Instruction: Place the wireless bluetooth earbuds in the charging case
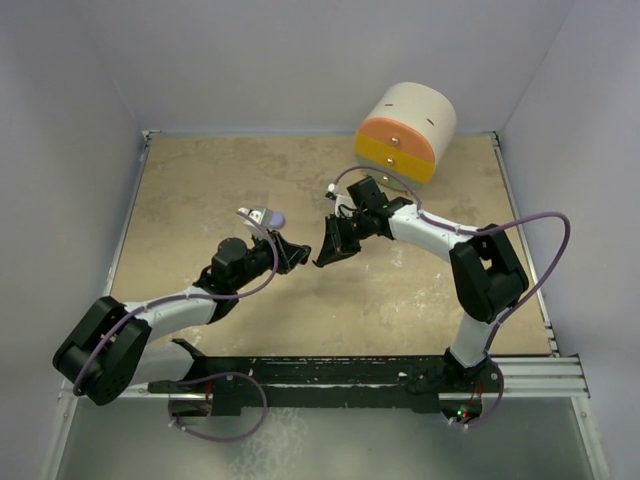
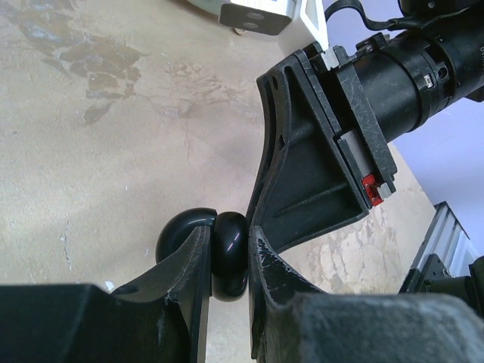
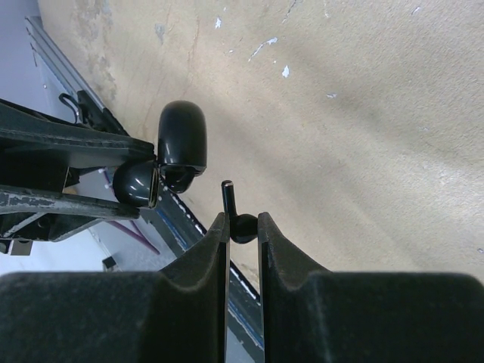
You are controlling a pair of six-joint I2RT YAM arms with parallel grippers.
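My left gripper is shut on the glossy black charging case (image 2: 229,261), whose lid seems to stand open. In the right wrist view the case (image 3: 181,136) juts from the left gripper's fingers (image 3: 76,144) at the left. A small black earbud (image 3: 243,228) with a thin stem is pinched by my right gripper, its stem pointing up and away. A gap separates earbud and case. From above, the right gripper (image 1: 318,263) faces the left one (image 1: 303,259) over the middle of the table. I cannot tell what sits inside the case.
At the back right stands a white rounded cabinet (image 1: 422,108) with orange and yellow drawers. A small lavender object (image 1: 278,219) lies on the table behind the left gripper. The tabletop (image 1: 300,320) in front of the grippers is bare.
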